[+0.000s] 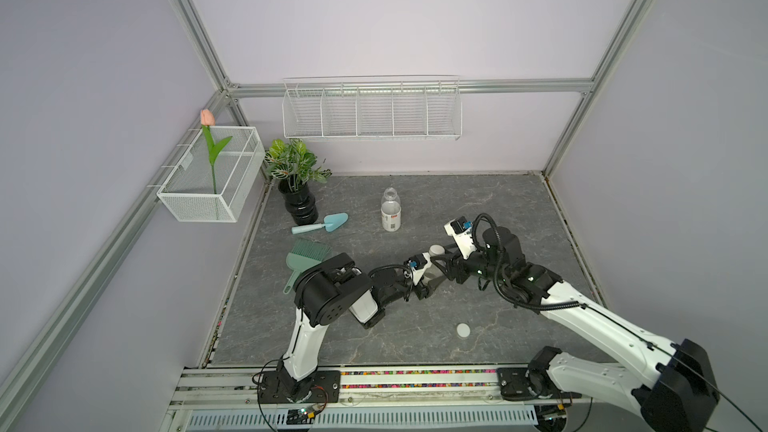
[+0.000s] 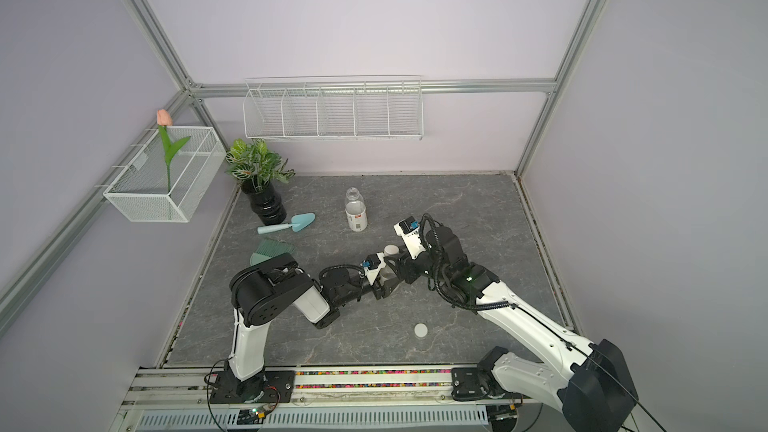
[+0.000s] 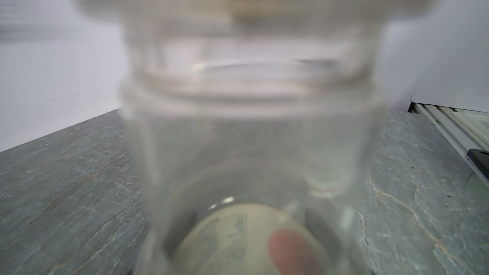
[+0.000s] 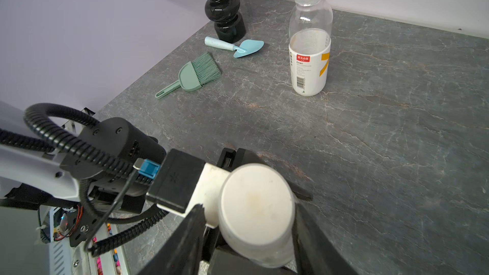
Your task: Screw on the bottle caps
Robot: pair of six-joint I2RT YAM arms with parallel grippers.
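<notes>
A clear bottle [image 3: 249,137] stands roughly upright in my left gripper [image 1: 434,278], which is shut on its body; in the left wrist view it fills the middle and hides the fingers. A white cap sits over its mouth, blurred in the left wrist view; how far it is threaded cannot be told. My right gripper is open around this cap, with a narrow gap beside its left finger [image 4: 186,244]. Farther back stands a second bottle [image 4: 310,45], uncapped. A loose white cap [image 1: 463,329] lies flat near the table's front.
At the left are a green brush [image 1: 306,254], a blue trowel [image 1: 329,222] and a black vase [image 1: 300,204] with a plant. A wire basket hangs on the back wall and another on the left wall. The table's right rear is clear.
</notes>
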